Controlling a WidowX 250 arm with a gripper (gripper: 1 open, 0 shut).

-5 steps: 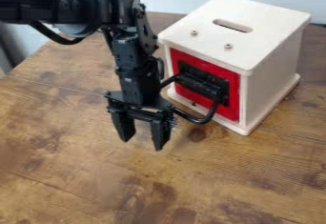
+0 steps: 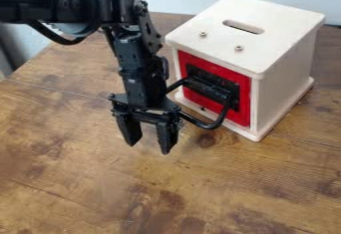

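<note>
A black robot arm reaches in from the top left, its gripper pointing down in front of a light wooden box. The gripper's two fingers stand apart with nothing visible between them. The box has a slot in its top and a red front panel with black hardware, from which a bent black handle sticks out toward the gripper.
The brown wooden table is clear in the foreground and at the left. A pale wall shows behind the table at the top left.
</note>
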